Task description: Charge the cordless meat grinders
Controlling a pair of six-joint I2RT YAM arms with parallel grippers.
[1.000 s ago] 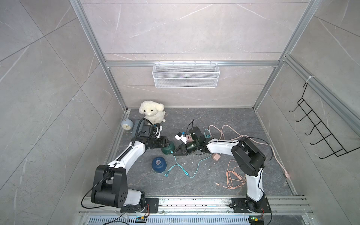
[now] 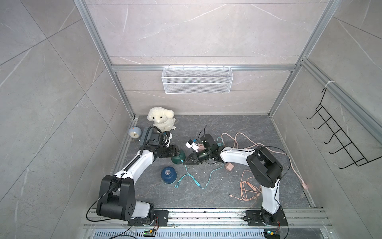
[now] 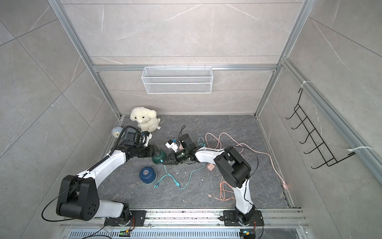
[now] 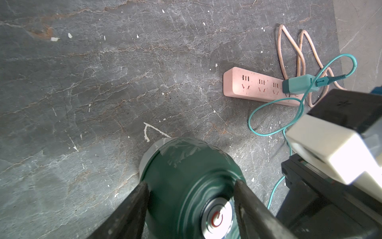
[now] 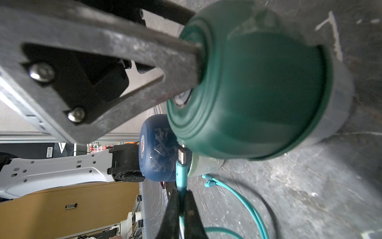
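Observation:
A green grinder (image 2: 178,157) stands between my grippers; the left wrist view shows its green top (image 4: 179,175) with a silver button. My left gripper has its fingers parted on either side of that top; whether they press on it I cannot tell. My right gripper is shut on a teal cable plug (image 5: 181,175), whose metal tip points at the green body, close beside it; contact is unclear. A blue grinder (image 2: 168,175) stands in front of the green one.
A pink power strip (image 4: 254,87) with a teal charger (image 4: 298,84) lies behind my right arm. A white plush dog (image 2: 159,119) sits at the back left. Pink cables (image 2: 248,189) lie at the front right.

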